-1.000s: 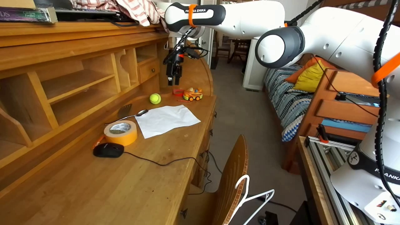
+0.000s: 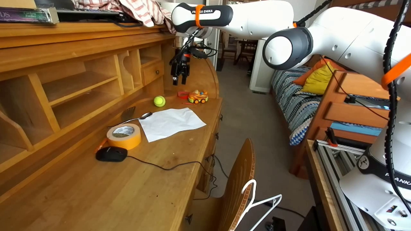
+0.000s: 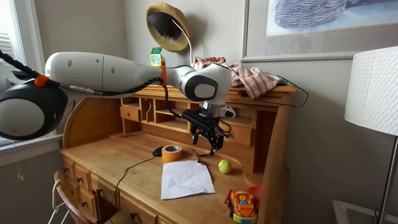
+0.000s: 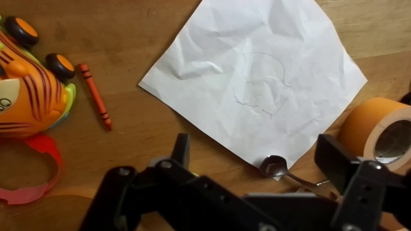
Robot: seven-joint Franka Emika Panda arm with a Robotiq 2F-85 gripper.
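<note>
My gripper is open and empty, its dark fingers spread wide in the wrist view. In exterior view 1 the gripper hangs well above the far end of the desk. A creased white sheet of paper with faint pen lines lies flat on the desk. A dark spoon rests its bowl on one corner of the paper. The green tennis ball sits apart from the paper; in the wrist view my gripper hides nearly all of it. A red crayon lies beside the orange toy car.
An orange tape roll and a corded black mouse stand on the desk. Behind the toy car lies a red band. Wooden cubbyholes line the desk's back. The desk's near part is clear.
The arm's end has shifted slightly right in exterior view 1, and the gripper fingers are still apart. The things on the desk have not moved.
</note>
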